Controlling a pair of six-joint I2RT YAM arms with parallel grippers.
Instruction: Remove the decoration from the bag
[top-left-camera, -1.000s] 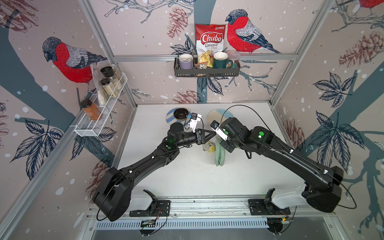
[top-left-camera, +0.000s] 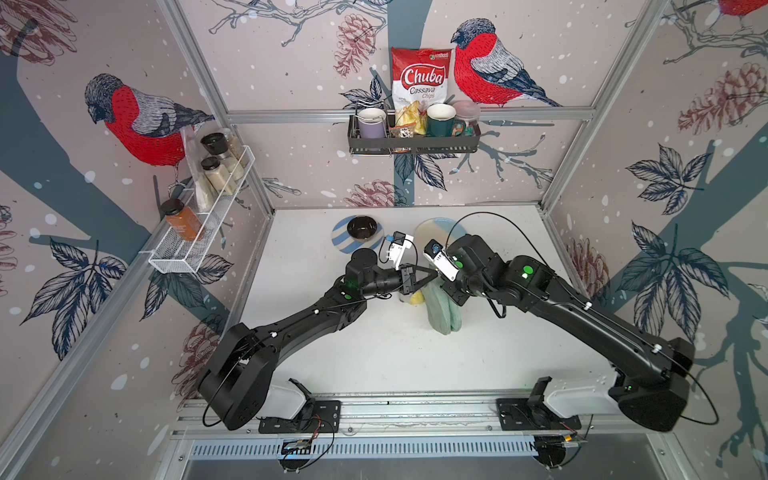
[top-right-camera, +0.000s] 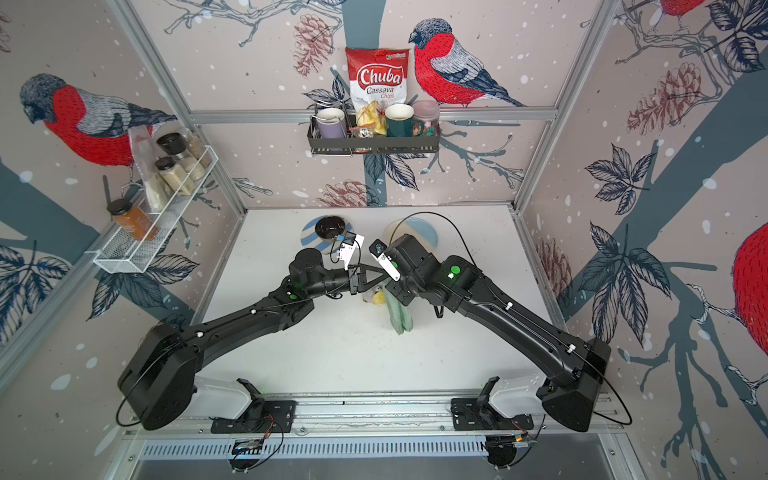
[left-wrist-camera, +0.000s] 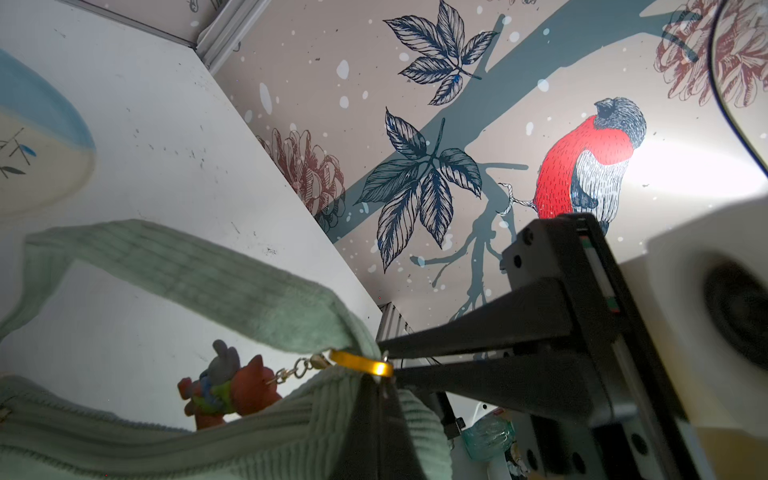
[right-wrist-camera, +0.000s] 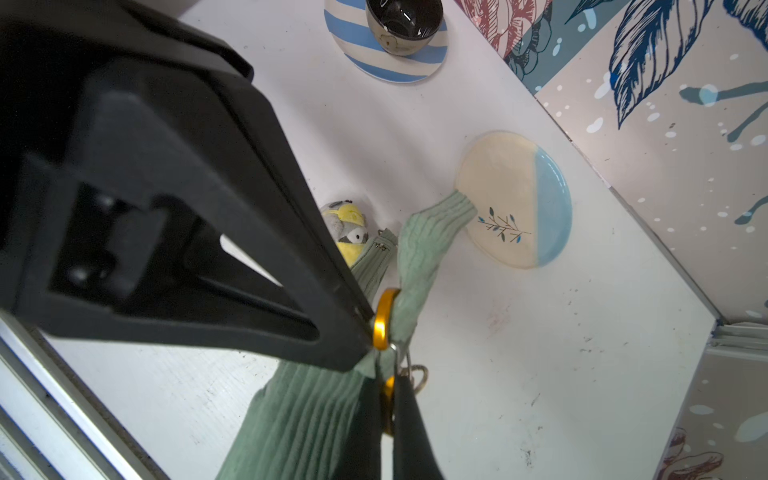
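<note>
The green corduroy bag (top-left-camera: 442, 312) hangs below my grippers over the table. In the left wrist view a gold carabiner (left-wrist-camera: 358, 361) is clipped at its strap (left-wrist-camera: 184, 280), with a chain and small figurines (left-wrist-camera: 248, 388) on it. My left gripper is shut at the carabiner, its tips partly hidden; whether anything is between them is unclear. My right gripper is shut at the strap and carabiner, its tips touching or very near the gold metal.
A yellow plush toy (right-wrist-camera: 349, 244) lies on the table. Behind are a beige-blue plate (right-wrist-camera: 504, 200) and a striped plate (right-wrist-camera: 364, 60) with a dark bowl (right-wrist-camera: 404, 24). Shelves with jars and cups hang on the walls; the front table is clear.
My left gripper has moved right toward my right gripper, which has shifted slightly rightward. The hanging bag has swung a little to the right.
</note>
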